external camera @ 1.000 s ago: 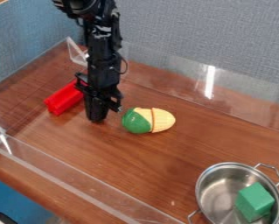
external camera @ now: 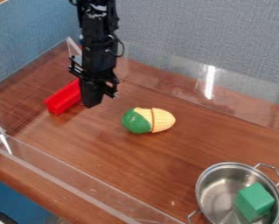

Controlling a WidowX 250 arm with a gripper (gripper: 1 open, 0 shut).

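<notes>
My black gripper [external camera: 97, 90] hangs over the wooden table at the upper left, just right of a red block [external camera: 62, 99] that it partly hides. The gripper looks shut, and I see nothing held in it. To its lower right lies a toy corn cob [external camera: 149, 120], yellow with a green husk. At the bottom right a steel pot [external camera: 212, 188] holds a green cube [external camera: 254, 202].
Clear plastic walls edge the table at the back and along the front left. The front middle of the wooden surface [external camera: 142, 166] is bare. Grey and blue panels stand behind.
My gripper has risen and moved slightly left, toward the red block. The block, corn and pot have stayed where they were.
</notes>
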